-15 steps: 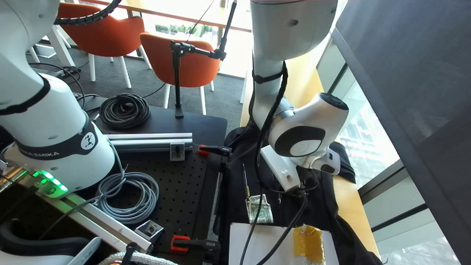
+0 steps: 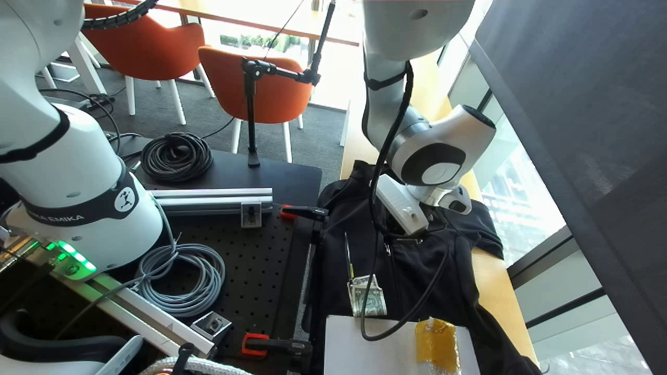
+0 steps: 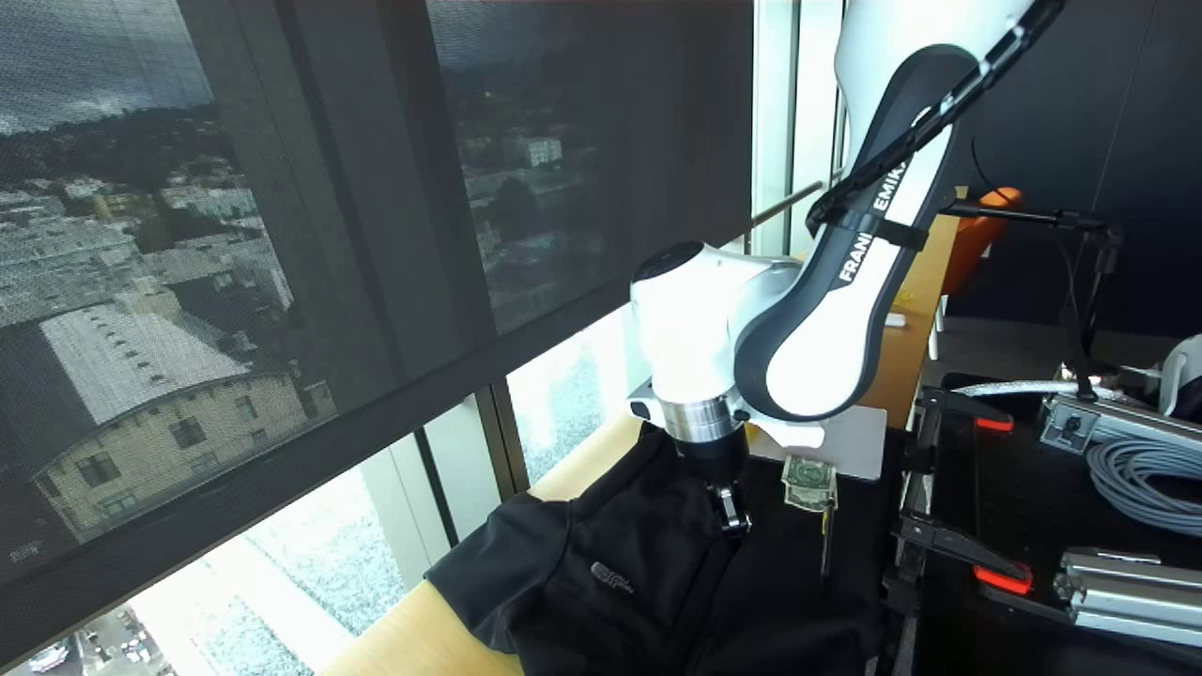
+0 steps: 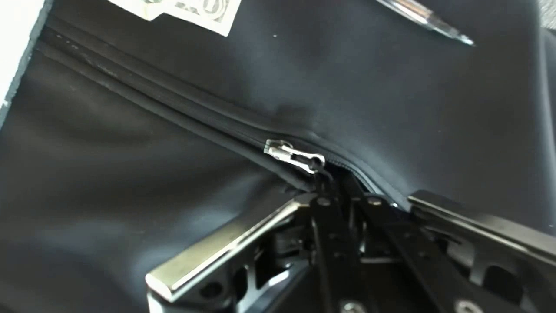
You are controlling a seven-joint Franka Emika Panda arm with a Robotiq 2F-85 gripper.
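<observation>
A black jacket (image 3: 665, 552) lies spread out, and a zipper line runs across it in the wrist view. On that line sits a silver zipper slider (image 4: 294, 155), with a dark cord pull (image 4: 326, 175) looped through its ring. The cord runs in between the fingertips of my gripper, which is shut on it. Left of the slider the zipper looks closed; a gap shows on the right, beside my fingers. In exterior view 2 the gripper (image 3: 734, 526) points down at the jacket. Exterior view 1 mostly hides the fingers behind the hand.
Folded dollar bills (image 2: 367, 296) and a pen (image 2: 348, 255) rest on the jacket beside the zipper. A white board (image 2: 369, 344) carries a yellow packet (image 2: 437, 344). Clamps (image 2: 278, 345) line the black table's edge; the window stands opposite.
In exterior view 1 the arm and hand have moved up the jacket, away from the white board. The small shiny zipper piece has shifted the same way. Bills and pen have stayed put.
</observation>
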